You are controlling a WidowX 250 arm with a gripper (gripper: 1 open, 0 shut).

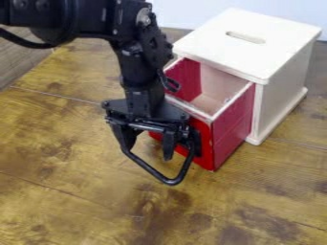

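A white cabinet point(262, 43) stands at the upper right with its red-fronted drawer point(230, 127) pulled out, the inside pale and looking empty where visible. The black gripper point(169, 144) hangs low in front of the drawer's near left side, close against the red panel. Its dark fingers overlap one another in view, so I cannot tell whether they are open or shut, or whether they touch the drawer.
The wooden surface point(76, 182) is clear on the left and in front of the gripper. A white wall is behind the cabinet at the top right.
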